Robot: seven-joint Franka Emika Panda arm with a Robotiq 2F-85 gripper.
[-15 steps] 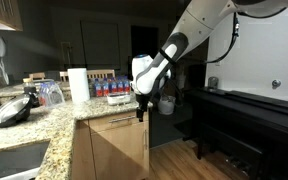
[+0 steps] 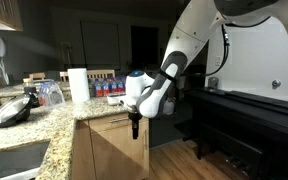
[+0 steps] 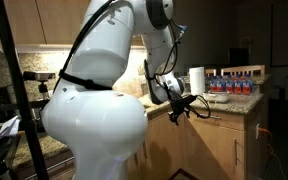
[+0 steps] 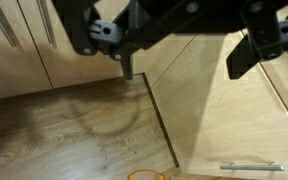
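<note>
My gripper [image 2: 135, 128] hangs in front of the wooden cabinet [image 2: 111, 150], below counter height, pointing down. In the wrist view its two dark fingers stand wide apart, so the gripper is open, with only cabinet front and floor showing between them. A light wood panel with a metal bar handle [image 4: 252, 167] fills the right of that view, and more cabinet doors [image 4: 79, 68] are at its left. In exterior view 2 the gripper [image 3: 189, 110] is beside the cabinet front [image 3: 209, 145]; whether it touches anything cannot be told.
On the counter [image 2: 59, 148] are a paper towel roll [image 2: 79, 83], several red bottles [image 3: 246, 83] with blue caps, a pale tray [image 3: 212, 98] and a dark pan [image 2: 12, 111]. An orange cable [image 4: 147, 174] lies on the wood floor [image 4: 94, 130]. Open floor lies in front of the cabinet.
Since about a second ago, my arm has come lower. The gripper has dropped slightly and shifted a little left in exterior view 1.
</note>
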